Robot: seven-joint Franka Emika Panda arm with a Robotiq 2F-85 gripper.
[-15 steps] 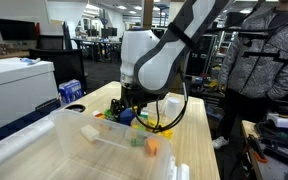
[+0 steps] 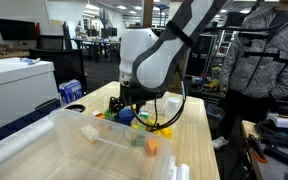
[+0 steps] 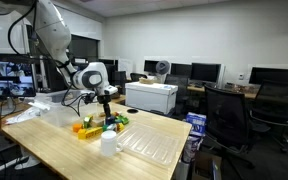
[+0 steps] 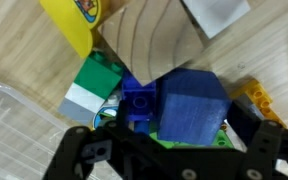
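My gripper is open above a pile of toy blocks, its dark fingers (image 4: 82, 148) apart. A dark blue block (image 4: 192, 105) lies in the space between the fingers, nearer the right one. Beside it sit a smaller blue brick (image 4: 139, 98) and a green brick (image 4: 97, 74). A wooden block (image 4: 152, 38) lies just above these in the wrist view. In the first exterior view the gripper (image 2: 134, 104) hangs low over the blue piece (image 2: 126, 116); whether it touches anything I cannot tell.
A clear plastic bin (image 2: 69, 122), holding a few pieces, stands close to the pile. On the other side are a white mug (image 3: 109, 145) and a pale shallow tray (image 3: 152, 143). Yellow and orange pieces (image 3: 81, 128) are scattered nearby. Bare wooden table shows in front.
The arm has shifted very slightly over the pile, with the gripper at about the same height. The bin and blocks look unmoved.
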